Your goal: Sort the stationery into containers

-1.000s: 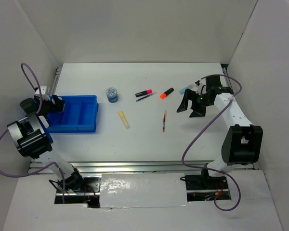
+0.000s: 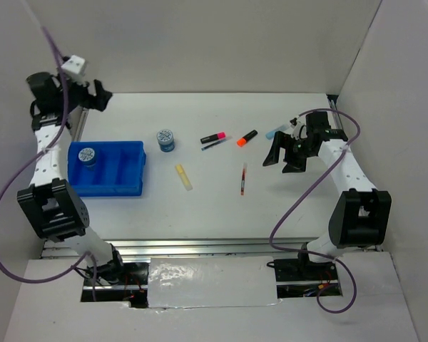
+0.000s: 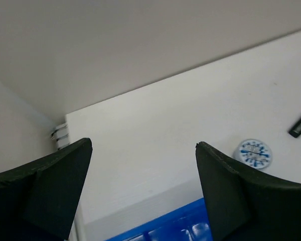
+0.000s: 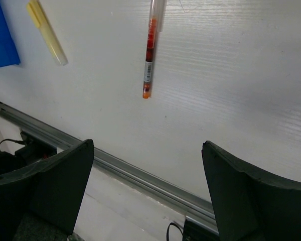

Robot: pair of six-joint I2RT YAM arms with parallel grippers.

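One round jar point(image 2: 87, 156) sits in the left compartment of the blue container point(image 2: 105, 193). A second jar point(image 2: 166, 140) stands on the table right of it. Open and empty, my left gripper point(image 2: 102, 95) is raised beyond the container's back left corner. My right gripper point(image 2: 283, 158) stands open over the right side of the table, nothing between its fingers. Loose on the table lie a yellow marker point(image 2: 183, 177), a red-and-clear pen point(image 4: 149, 63), a pink-and-black marker point(image 2: 212, 137), a blue pen point(image 2: 215, 143), an orange-and-black marker point(image 2: 247, 138) and a light-blue item point(image 2: 277, 132) near the right gripper.
Walls enclose the table point(image 2: 214, 214) at the back and sides. A metal rail point(image 2: 200, 247) runs along its front edge. The front middle and the back left of the tabletop are clear.
My left gripper has risen out of the container's left compartment and moved toward the back, leaving the jar there in plain sight. The right arm is almost unmoved.
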